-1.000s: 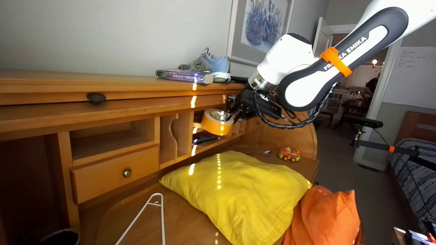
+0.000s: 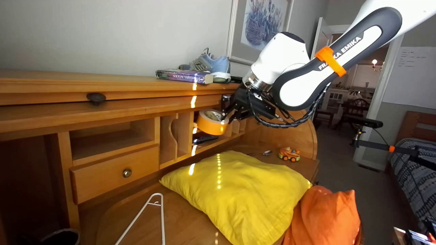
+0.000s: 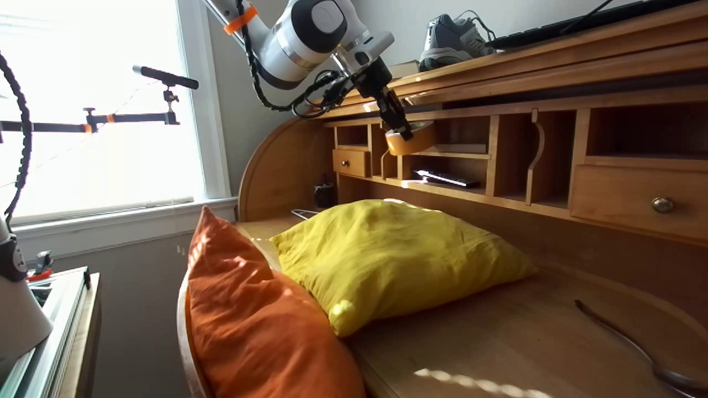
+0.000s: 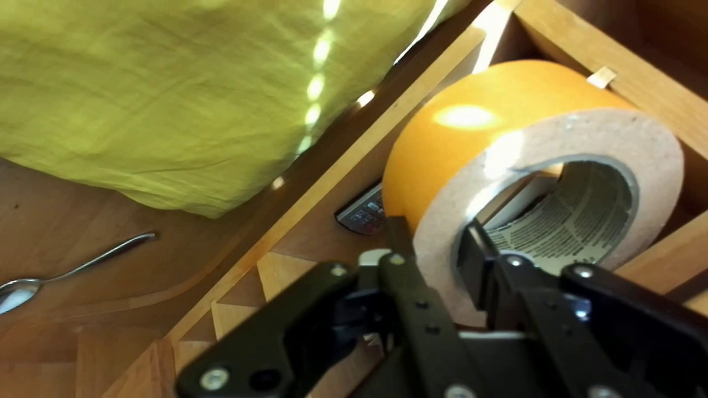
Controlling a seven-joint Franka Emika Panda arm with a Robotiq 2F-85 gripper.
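An orange-yellow roll of tape point(image 4: 451, 159) with a pale side face and a printed cardboard core is held by my gripper. One finger is inside the ring and the other outside it, shut on the wall of the roll. In exterior view 1 the tape roll point(image 2: 212, 124) hangs at the front of the desk's middle cubbyholes, with the gripper point(image 2: 226, 116) to its right. From the other side, the roll point(image 3: 418, 140) appears in front of the upper cubby, above a shelf. Whether it touches the wood cannot be told.
A dark remote point(image 3: 446, 178) lies in the lower cubby under the roll. Wooden dividers point(image 3: 493, 156) border the opening. Below are a yellow pillow point(image 2: 241, 183) and an orange pillow point(image 2: 327, 216). A spoon point(image 4: 86, 265) and a white hanger point(image 2: 162, 212) rest on the desktop.
The arm has shifted slightly left in exterior view 1, carrying the tape roll a little farther toward the cubbyholes. The grip on the roll looks the same.
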